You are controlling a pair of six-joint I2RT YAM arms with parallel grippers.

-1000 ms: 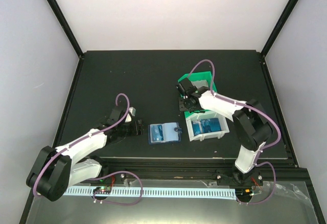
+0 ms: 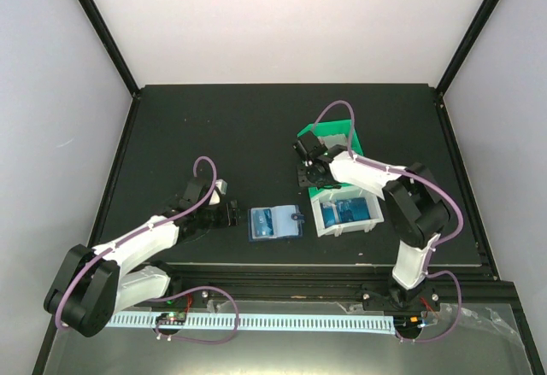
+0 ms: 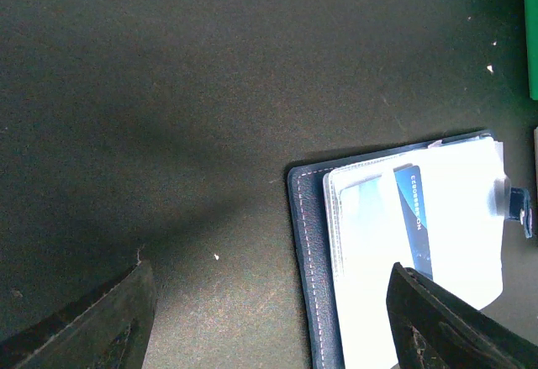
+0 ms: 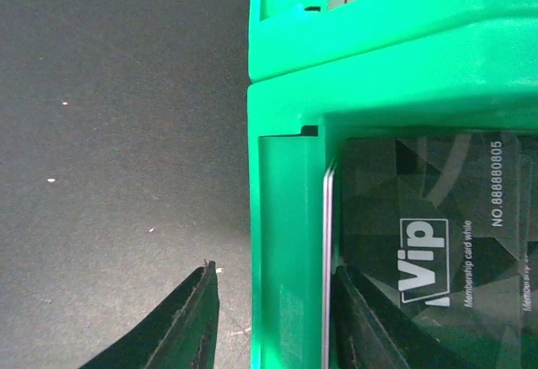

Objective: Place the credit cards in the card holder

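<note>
In the left wrist view, the dark blue card holder lies unfolded, with clear sleeves and a blue card showing inside. My left gripper is open beside it, its right finger overlapping the holder's near part in the image. My right gripper stands open astride the left wall of a green basket. One finger is outside the wall, with a gap; the other is inside. A thin pale card, seen edge-on, stands along the wall's inner face beside the inner finger. Black Vip cards fill the green basket.
Below the green basket, a white basket holds blue packets, just right of the card holder. Another green basket adjoins the first. The table's left and back areas are bare.
The left arm and card holder have stayed in place.
</note>
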